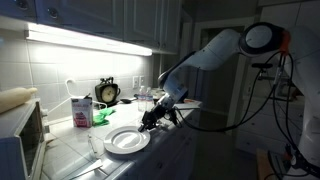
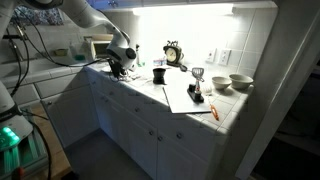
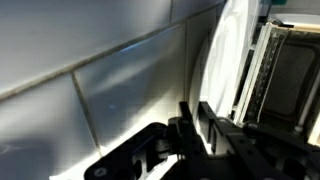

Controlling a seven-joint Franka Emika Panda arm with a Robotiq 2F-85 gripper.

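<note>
A white plate [image 1: 127, 140] is at the front of the counter in exterior view 1. At its right side is my gripper [image 1: 147, 126], reaching down from the arm. In the wrist view the plate [image 3: 228, 62] appears as a narrow white oval that runs into the fingers. My gripper is shut on its rim, though the dark fingers partly cover the grip itself. I cannot tell whether the plate's underside touches the counter. Exterior view 2 shows my gripper [image 2: 116, 73] small and dark at the counter's far end.
A toaster oven [image 1: 33, 133] stands to the left of the plate. Behind are a carton [image 1: 82, 112], a black round object [image 1: 107, 92] and a green cloth [image 1: 103, 116]. A cutting board [image 2: 188, 99] and bowls [image 2: 240, 82] occupy the counter's other end.
</note>
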